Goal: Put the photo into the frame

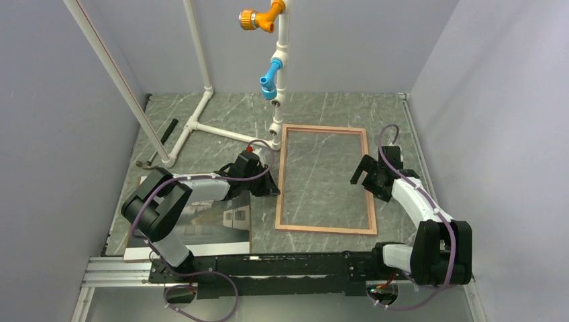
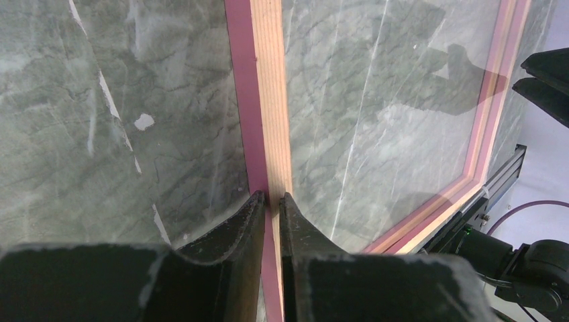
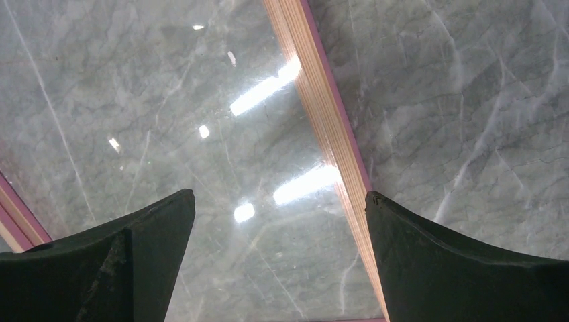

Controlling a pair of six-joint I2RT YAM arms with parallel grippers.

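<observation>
A light wooden frame with a clear pane (image 1: 325,229) lies flat on the grey marbled surface, centre right in the top view. My left gripper is shut on the frame's left side bar (image 2: 273,100), one finger on each side of it. Over the right side bar (image 3: 321,100) my right gripper stands open, nothing between its wide-spread fingers; the bar runs near its right finger. The photo (image 1: 208,231), a dark landscape print, lies left of the frame, partly hidden under my left arm.
White pipes (image 1: 231,135) stand behind the frame and photo, with an upright post close to the frame's back left corner. A black-handled tool (image 1: 169,131) lies at the back left. Bare surface shows behind and right of the frame.
</observation>
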